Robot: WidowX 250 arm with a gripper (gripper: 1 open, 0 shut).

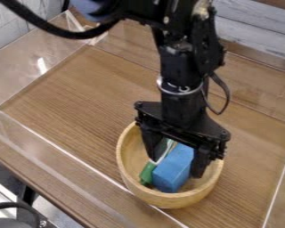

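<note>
A pale wooden bowl [133, 178] sits on the table, holding a blue block [171, 171] and a green-and-white stick-like item [150, 171]. My black gripper [181, 142] is open and low over the bowl, its fingers partly hiding both items; whether they touch the block cannot be seen clearly.
The wooden table [64, 116] is bare to the left of the bowl and to its right. Clear plastic panels or edges run along the sides, and a pale wall stands at the back.
</note>
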